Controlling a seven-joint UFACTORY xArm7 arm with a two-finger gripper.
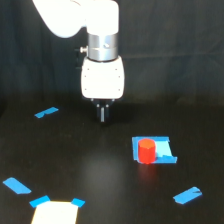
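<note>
The white robot arm hangs from the top centre, its gripper [101, 106] above the dark table, left of and higher in the view than a red cylinder [147, 151]. The small dark fingers are too indistinct to show whether they are open or shut. The red cylinder stands upright on a square marked with blue tape [165, 159] at the right.
A pale yellow square [54, 214] with blue tape at its corners lies at the front left, cut off by the image edge. Other blue tape strips [187, 194] mark the table. The middle of the table is clear.
</note>
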